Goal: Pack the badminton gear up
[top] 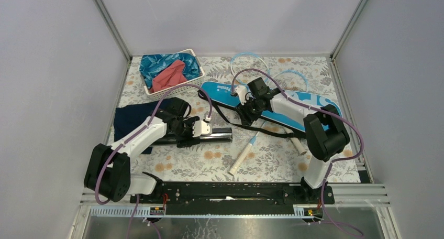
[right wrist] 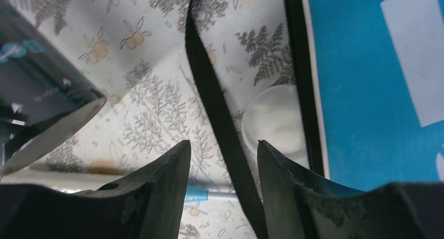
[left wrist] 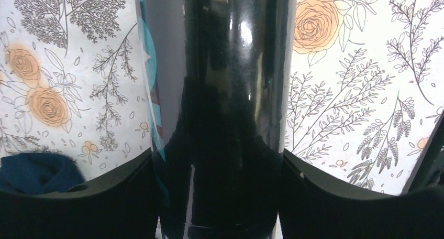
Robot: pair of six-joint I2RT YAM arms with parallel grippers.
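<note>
A dark cylindrical tube (top: 219, 135) lies horizontally at centre-left, with my left gripper shut round it. In the right wrist view its open end (right wrist: 47, 92) shows. My right gripper is open above a black strap (right wrist: 209, 82) and a round translucent white piece (right wrist: 272, 116), likely a lid, beside the blue racket bag (top: 285, 113). Two rackets' pale handles (top: 240, 160) lie at the front and right, their blue-rimmed heads (top: 245, 54) at the back, partly under the bag.
A dark navy cloth (top: 125, 118) lies at the left. A white basket (top: 175, 92) with blue plastic and pink cloth stands at the back left. Bare table (top: 199, 165) shows at the front centre.
</note>
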